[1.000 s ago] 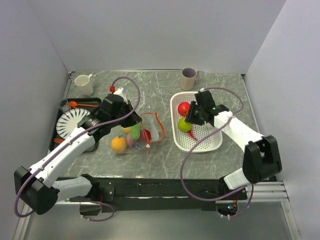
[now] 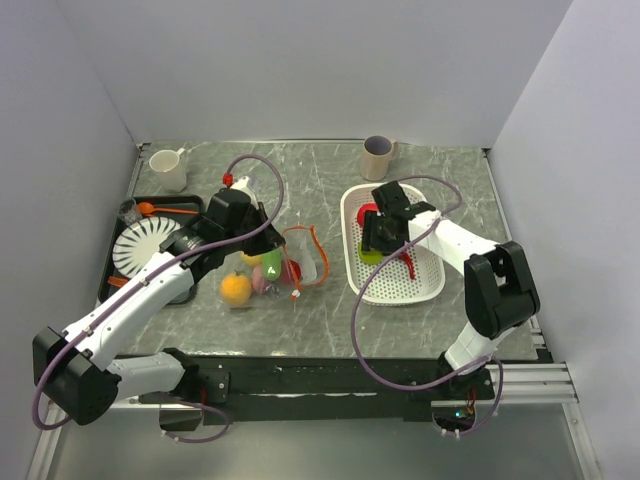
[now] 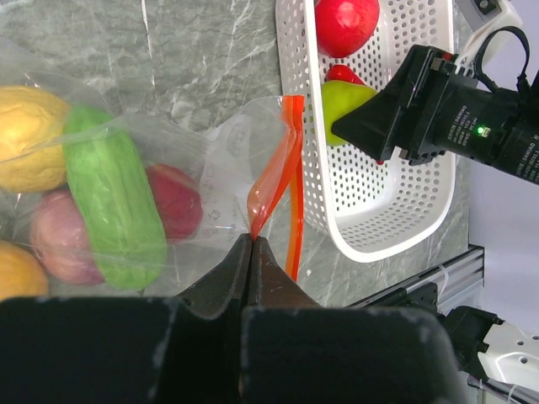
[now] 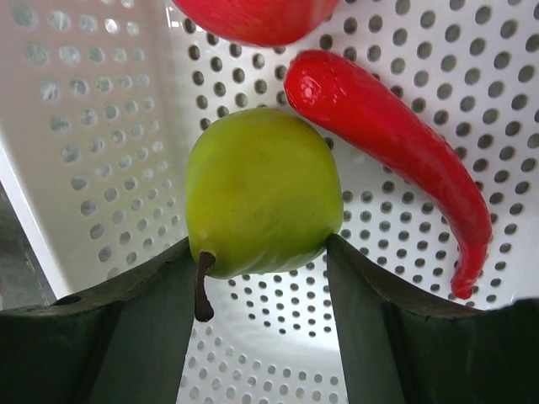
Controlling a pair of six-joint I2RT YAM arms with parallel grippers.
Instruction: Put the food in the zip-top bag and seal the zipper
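Observation:
The zip bag (image 3: 126, 202) with an orange zipper holds yellow, green, pink and red food. My left gripper is shut at the orange zipper edge (image 3: 274, 160). In the white perforated basket (image 2: 422, 285) lie a red fruit (image 3: 345, 21), a red chili (image 4: 396, 143) and a green-yellow fruit (image 4: 261, 185). My right gripper is down over the green fruit, fingers either side of its lower part; whether they grip it is unclear.
A black tray with a plate (image 2: 145, 245) and utensils sits at the left. A white mug (image 2: 168, 170) and a grey mug (image 2: 376, 158) stand at the back. The counter between bag and front edge is fairly clear.
The right arm has moved slightly left and down onto the green fruit in the basket. The left arm is nearly unchanged.

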